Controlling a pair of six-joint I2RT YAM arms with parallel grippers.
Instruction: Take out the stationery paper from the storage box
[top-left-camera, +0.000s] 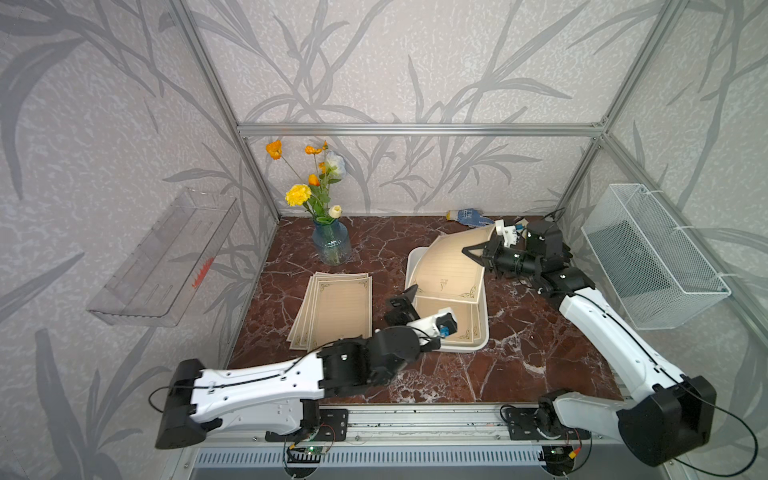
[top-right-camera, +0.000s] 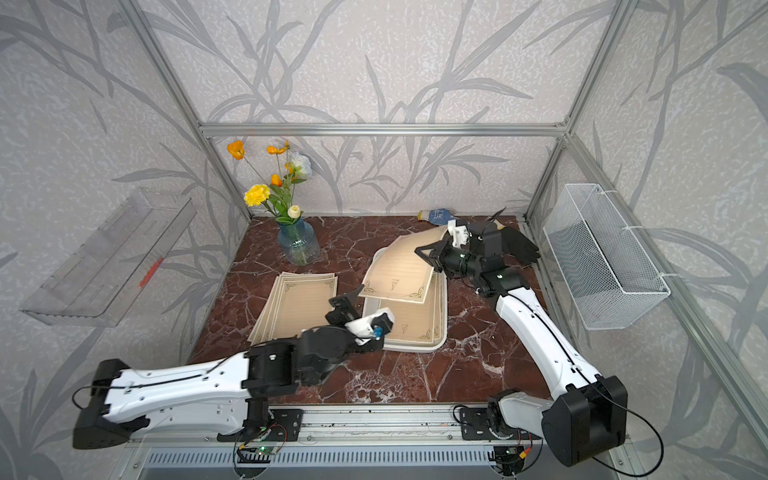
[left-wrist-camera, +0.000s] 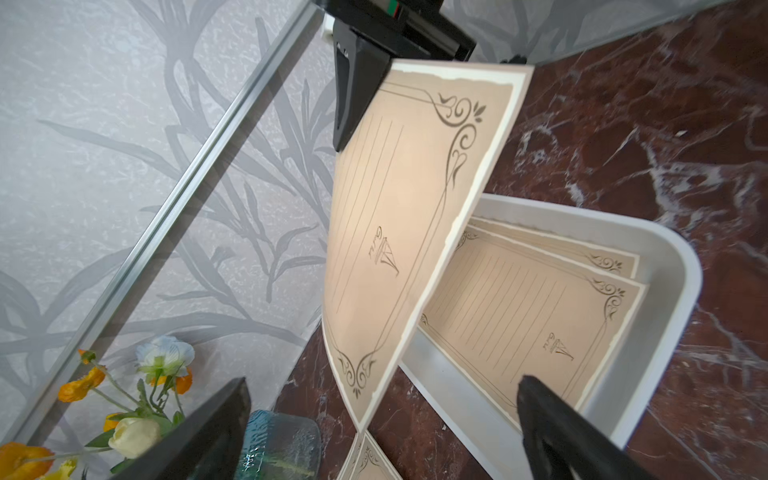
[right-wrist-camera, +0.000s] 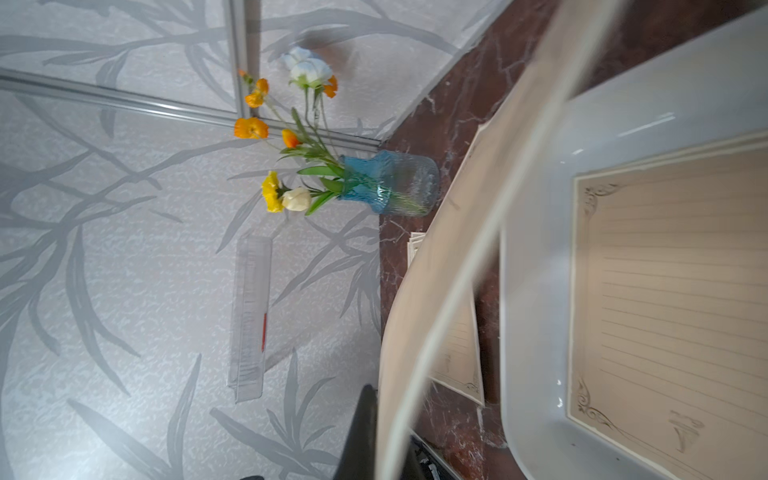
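Observation:
My right gripper (top-left-camera: 472, 253) is shut on one edge of a lined beige sheet (left-wrist-camera: 400, 232) with scroll corners. That sheet hangs curved and tilted above the white storage box (left-wrist-camera: 680, 264), its lower end over the near-left side. Inside the box lie more papers (left-wrist-camera: 520, 312), slightly fanned. My left gripper stands open by the box's near-left edge, its fingers (left-wrist-camera: 552, 424) spread wide with no paper between them. A fanned pile of sheets (top-left-camera: 340, 312) rests on the marble table left of the box. In the right wrist view, the held sheet mostly hides the right fingers.
A blue glass vase (top-left-camera: 331, 242) with flowers stands at the back left. A blue glove (top-left-camera: 470, 217) lies at the back. A clear wall tray (top-left-camera: 172, 260) flanks the left, a white mesh basket (top-left-camera: 652, 256) the right. Bare table lies between pile and box.

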